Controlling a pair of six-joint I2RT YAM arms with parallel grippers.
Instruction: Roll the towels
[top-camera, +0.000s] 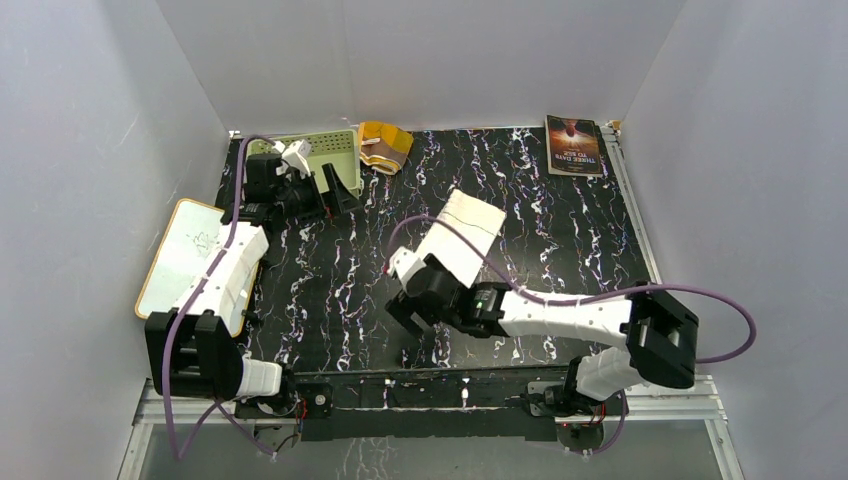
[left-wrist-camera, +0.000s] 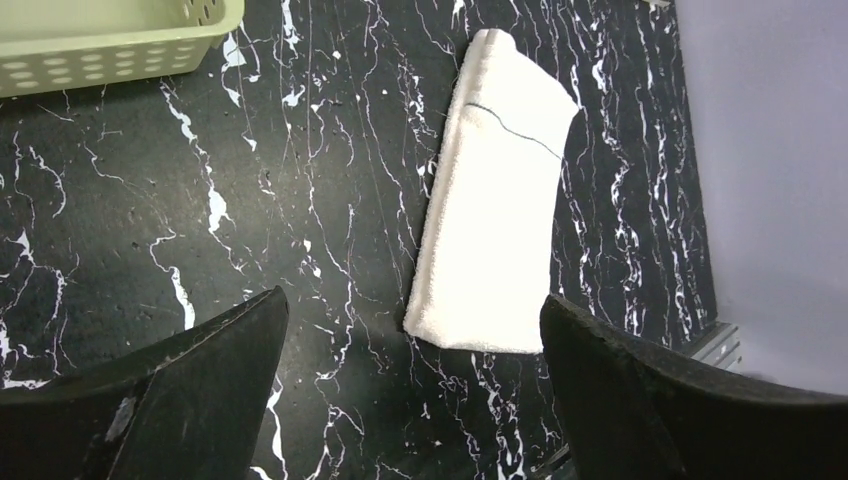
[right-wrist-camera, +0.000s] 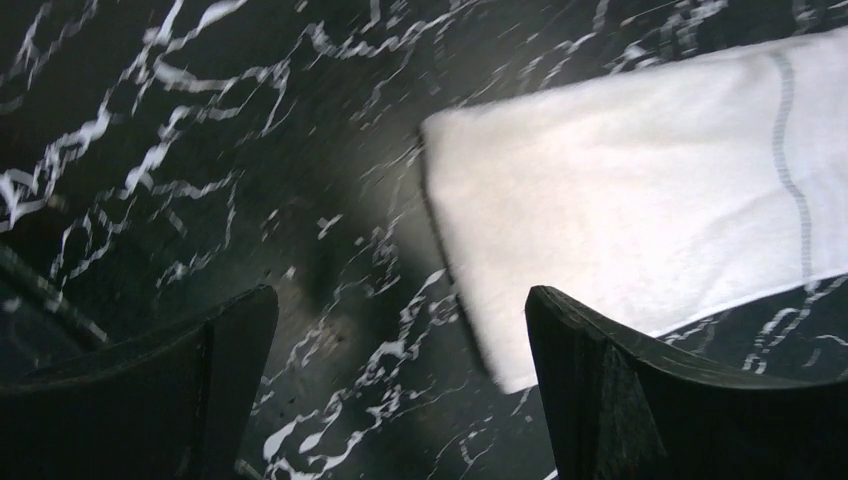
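Observation:
A white towel (top-camera: 470, 225), folded into a long rectangle with a thin dark stripe near one end, lies on the black marbled table, seen also in the left wrist view (left-wrist-camera: 495, 220) and, somewhat blurred, the right wrist view (right-wrist-camera: 620, 190). My left gripper (top-camera: 330, 195) stands open above the table beside the basket, up and left of the towel. My right gripper (top-camera: 410, 300) is open over the towel's near end, partly covering it in the top view. Nothing is between the fingers of either.
A green basket (top-camera: 335, 140) and a yellow-brown cloth (top-camera: 385, 140) sit at the back. A book (top-camera: 573, 145) lies back right, a whiteboard (top-camera: 180, 255) at the left. The table's front left and right side are mostly clear.

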